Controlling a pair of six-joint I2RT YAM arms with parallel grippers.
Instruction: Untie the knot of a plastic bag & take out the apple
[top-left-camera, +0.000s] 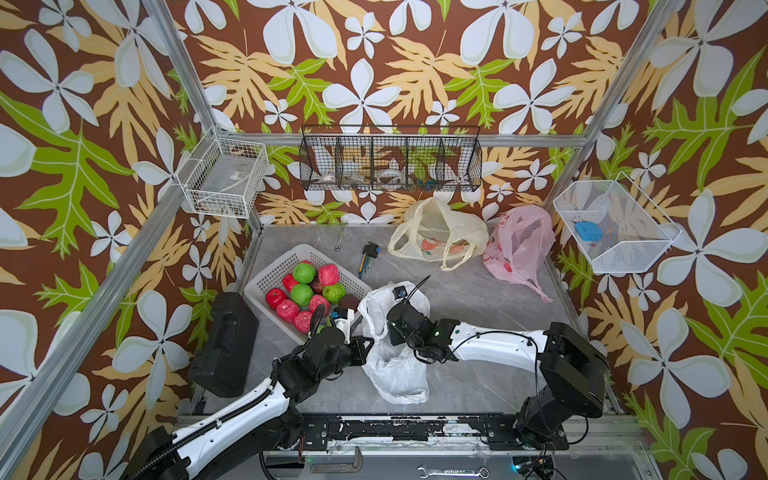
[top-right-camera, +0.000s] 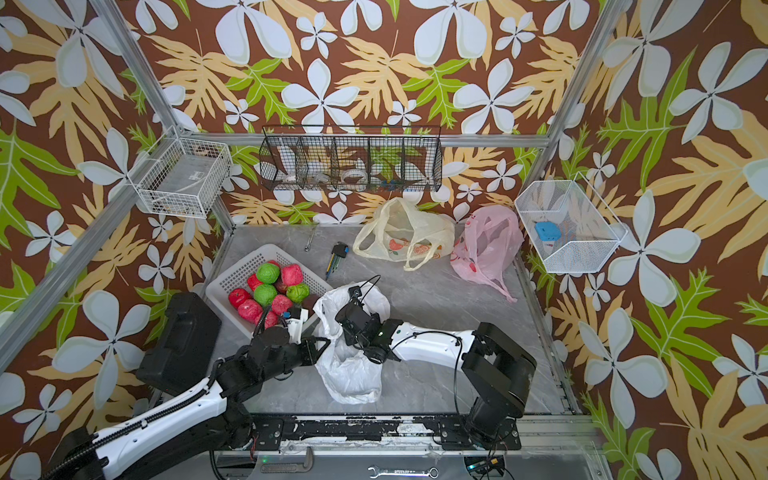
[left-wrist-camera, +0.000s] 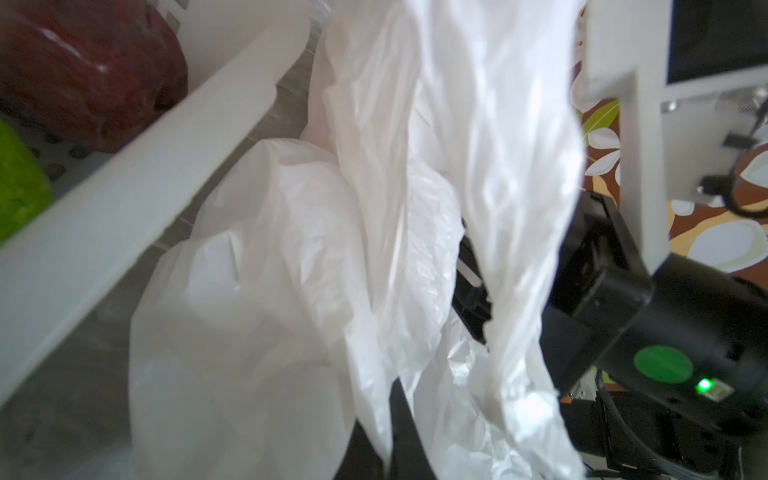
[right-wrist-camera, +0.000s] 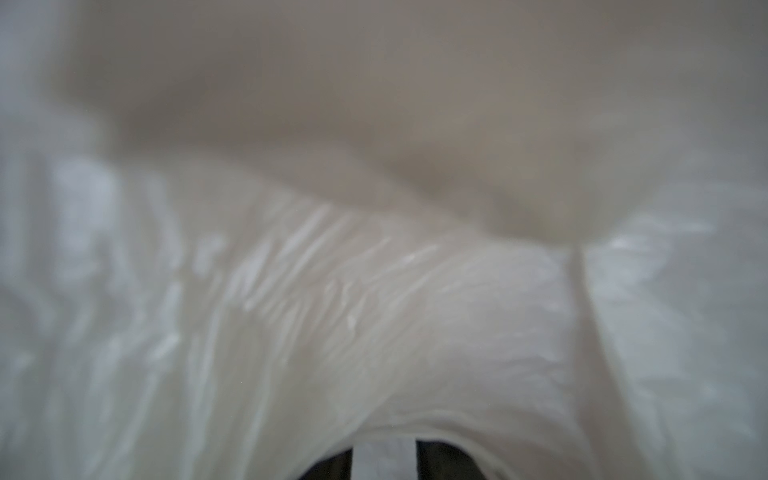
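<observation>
The white plastic bag (top-left-camera: 396, 380) lies crumpled on the table between my two grippers. My left gripper (top-left-camera: 364, 349) is at its left side, shut; its dark fingertips sit among the white film in the left wrist view, and whether film is between them is unclear. My right gripper (top-left-camera: 393, 336) is down in the bag, and the right wrist view is filled with blurred white plastic (right-wrist-camera: 480, 304), with film between the finger tips at the bottom. Any apple inside the bag is hidden.
A basket (top-left-camera: 260, 292) of red and green fruit stands left, beside a black case (top-left-camera: 224, 344). A cream bag (top-left-camera: 428, 224) and a pink bag (top-left-camera: 520, 248) lie at the back. Bare table is free right of the white bag.
</observation>
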